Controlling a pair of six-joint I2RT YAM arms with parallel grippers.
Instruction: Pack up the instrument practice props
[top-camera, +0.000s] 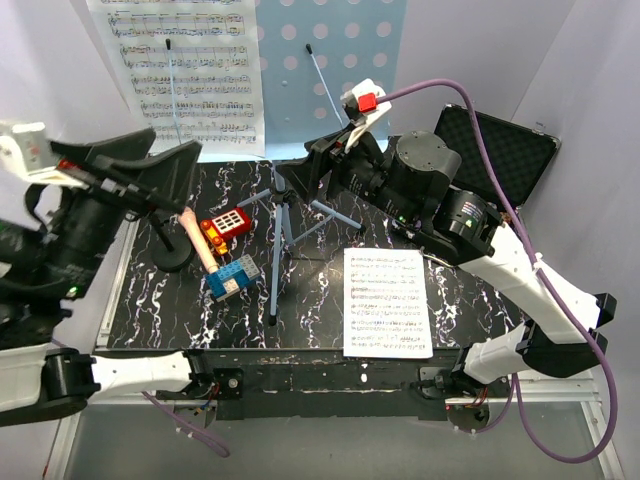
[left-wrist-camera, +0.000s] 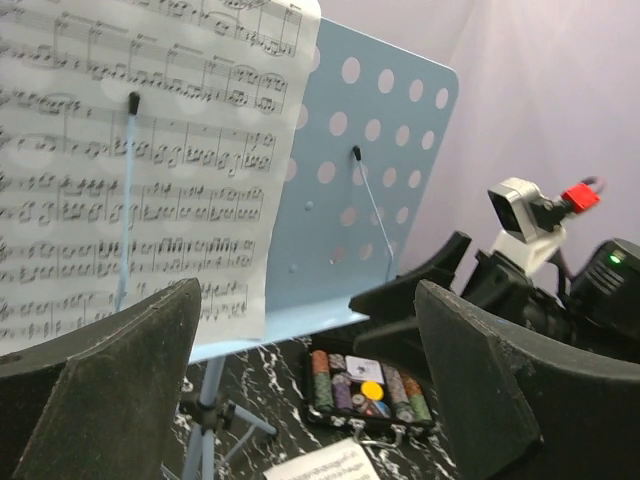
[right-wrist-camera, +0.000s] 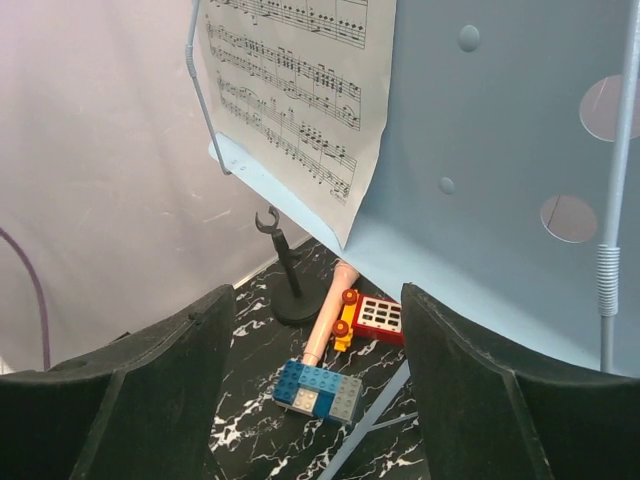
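Observation:
A blue music stand (top-camera: 330, 100) rises at the back, holding a music sheet (left-wrist-camera: 200, 150) under thin clips (left-wrist-camera: 127, 200). My left gripper (top-camera: 178, 160) is raised at front left of the stand; in the left wrist view its fingers are apart before the sheet, holding nothing. My right gripper (top-camera: 300, 170) is open before the stand's right half, its fingers spread below the tray and clip (right-wrist-camera: 614, 200), nothing between them. A pink stick (top-camera: 200, 240), red toy (top-camera: 235, 222) and blue brick piece (top-camera: 235, 275) lie on the table. A second sheet (top-camera: 385, 300) lies at front right.
A black holder (top-camera: 172, 252) stands at the left. An open case (left-wrist-camera: 365, 385) with coloured items is at the right, largely hidden by my right arm in the top view. The marble tabletop (top-camera: 160, 315) is bare at front left.

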